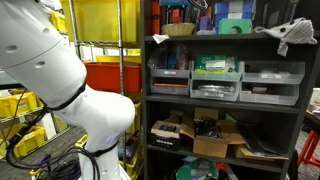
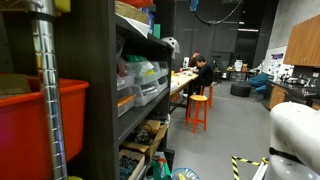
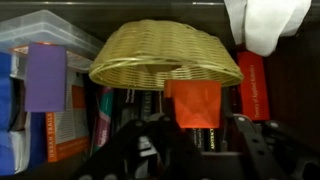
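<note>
In the wrist view an orange block (image 3: 196, 103) sits between the dark fingers of my gripper, which is shut on it. Directly beyond the block is a woven wicker basket (image 3: 160, 48), its near rim partly covered by the block. From this angle I cannot tell whether the block is over the basket's opening or in front of it. The basket (image 1: 179, 29) also shows on the top shelf in the first exterior view, where the gripper itself is hard to make out near the upper edge.
A purple block (image 3: 45, 78), a clear plastic bin (image 3: 50, 30) and a red item (image 3: 253, 85) flank the basket. White cloth-like material (image 3: 268, 20) is at upper right. The dark shelf (image 1: 225, 100) holds clear drawers (image 1: 215, 90) and cardboard boxes (image 1: 215, 132) below.
</note>
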